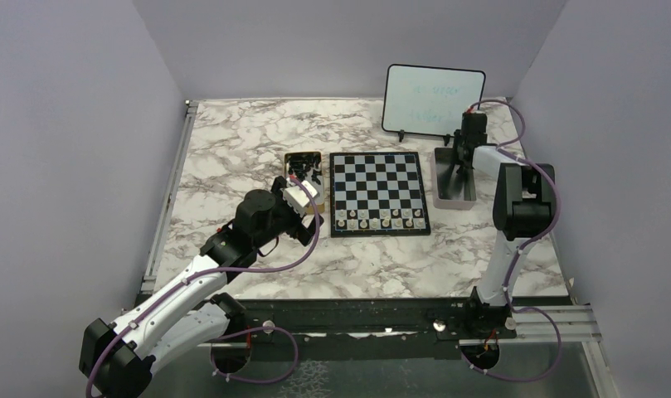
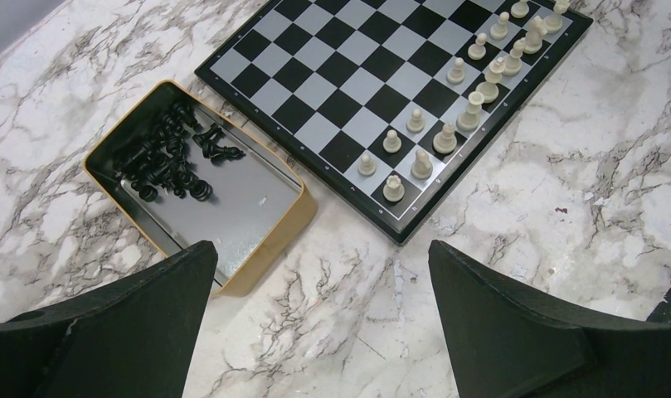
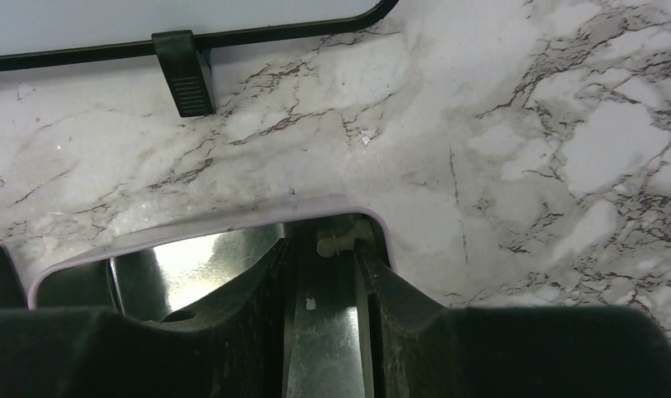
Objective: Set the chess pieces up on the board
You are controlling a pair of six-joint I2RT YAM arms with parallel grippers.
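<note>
White pieces stand in two rows along the near edge of the chessboard [image 1: 380, 178]; the left wrist view shows a white rook [image 2: 393, 188] at the corner. Black pieces [image 2: 170, 162] lie heaped in the tan-rimmed box [image 2: 269, 246]. My left gripper hangs open and empty beside box and board. In the right wrist view, a white pawn [image 3: 338, 243] lies on its side in the far right corner of the pale-rimmed box [image 3: 207, 226]. Over that corner my right gripper is open, its tips near the pawn, partly hiding it.
A whiteboard [image 1: 433, 99] stands on clip feet [image 3: 185, 75] just behind the pale-rimmed box, close to my right gripper. Bare marble table [image 1: 348, 269] lies in front of the chessboard.
</note>
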